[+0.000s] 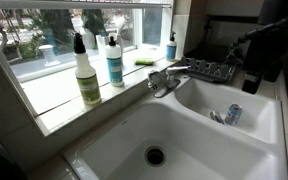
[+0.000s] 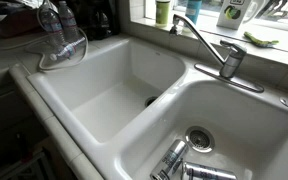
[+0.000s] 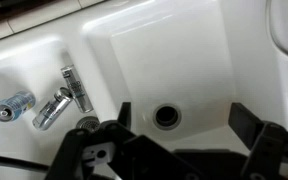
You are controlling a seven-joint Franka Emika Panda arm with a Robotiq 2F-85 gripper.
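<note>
In the wrist view my gripper hangs over the basin with the bare drain [image 3: 166,117]. Its dark fingers stand wide apart, with nothing between them. Across the divider, the other basin holds a blue and silver can [image 3: 14,105], a silver can [image 3: 52,108] and a slim silver can or tube [image 3: 77,88], all to the left of the gripper. Exterior view 2 shows two silver cans, one [image 2: 169,160] leaning near the divider and another [image 2: 208,172] cut by the lower edge. A dark part of the arm [image 1: 269,50] fills the upper right of exterior view 1; its fingers are hard to make out there.
A chrome faucet [image 2: 224,58] rises behind the divider. Soap bottles [image 1: 87,75] line the window sill, and a dark rack [image 1: 209,70] lies behind the sink. Clear plastic bottles [image 2: 67,22] stand on the left counter. The basin below the gripper is empty.
</note>
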